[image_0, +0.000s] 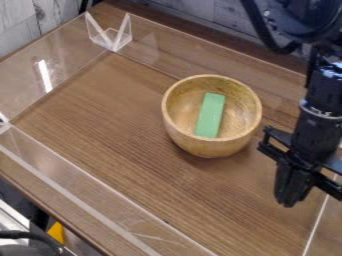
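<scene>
A green rectangular block (210, 114) lies inside a tan bowl (182, 98) in the upper middle of the table. My gripper (289, 190) hangs low over the table at the right, to the lower right of the bowl and apart from it. It is shut, with nothing seen between its fingers.
The wooden table (107, 135) is bare at left and in the front. A small clear V-shaped plastic holder (110, 32) stands at the back left. A pale wall edges the back.
</scene>
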